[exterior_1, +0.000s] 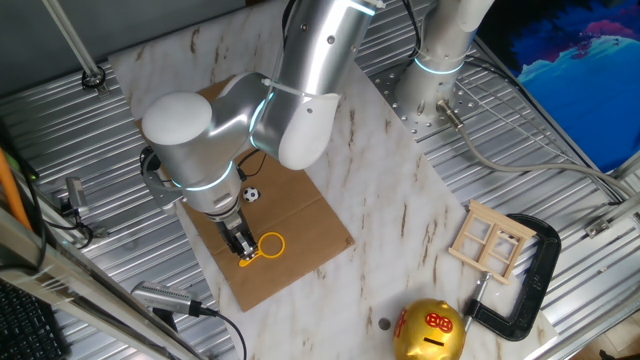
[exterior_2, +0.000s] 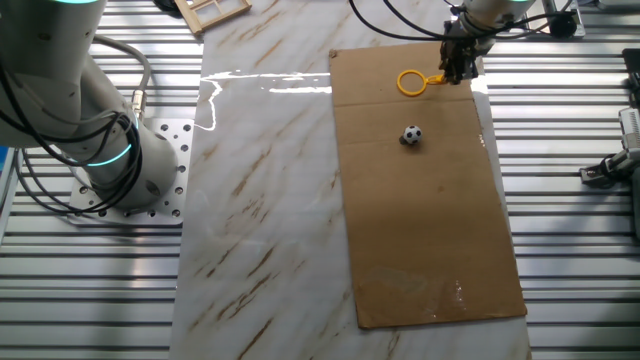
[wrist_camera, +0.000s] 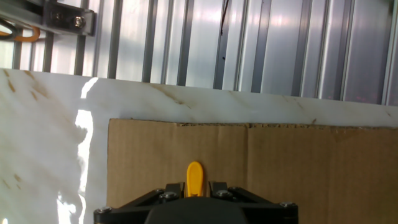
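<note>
A yellow ring with a short handle (exterior_1: 271, 245) is over the cardboard sheet (exterior_1: 300, 275), near one end. My gripper (exterior_1: 247, 256) points down at its handle side. In the wrist view the rounded end of the yellow handle (wrist_camera: 195, 177) sticks out between the fingertips, which stand close together on either side of it; the gripper looks shut on it. From the second exterior view the ring (exterior_2: 411, 83) extends sideways from the gripper (exterior_2: 457, 75). Whether it touches the cardboard cannot be told. A small black-and-white soccer ball (exterior_2: 412, 134) sits apart on the sheet.
A gold piggy bank (exterior_1: 428, 332), a wooden window-like frame (exterior_1: 492, 240) and a black clamp (exterior_1: 540, 275) stand off to one side of the marble-patterned board (exterior_1: 370, 240). A metal-bodied device with a cable (exterior_1: 165, 298) lies beside the board. Much of the cardboard is bare.
</note>
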